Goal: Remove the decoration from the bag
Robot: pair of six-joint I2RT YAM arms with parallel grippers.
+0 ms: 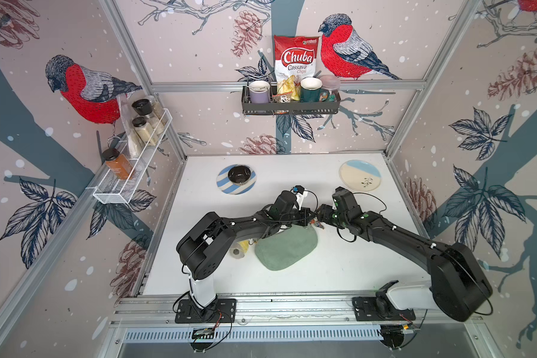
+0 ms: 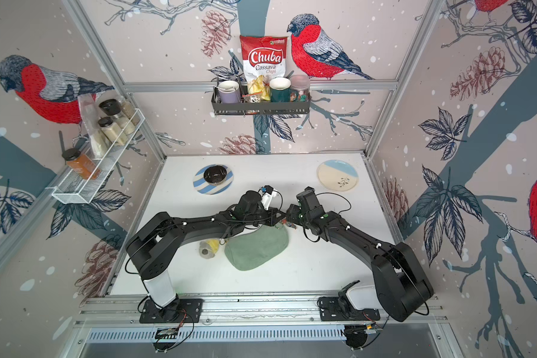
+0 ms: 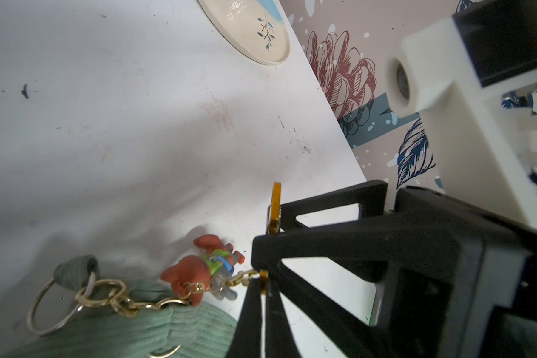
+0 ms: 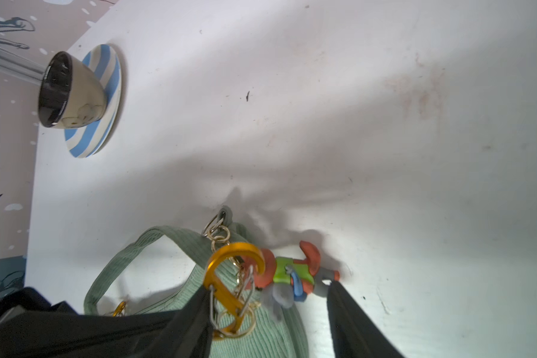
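Note:
The green ribbed bag (image 1: pixel 285 249) lies on the white table beneath the grippers. Its decoration, a small figure in red, green and grey (image 4: pixel 292 274), hangs on a gold chain (image 3: pixel 131 301) at the bag's upper edge. In the left wrist view a gold clip (image 3: pixel 275 203) is at the tips of my shut left gripper; whether it is held cannot be told. My right gripper is open beside the figure, the clip and chain showing near one finger in the right wrist view.
A striped plate (image 1: pixel 226 186) with a dark bowl (image 1: pixel 239 173) stands at back left, a blue-and-cream plate (image 1: pixel 359 174) at back right. A yellow roll (image 2: pixel 208 249) lies left of the bag. The table's front right is clear.

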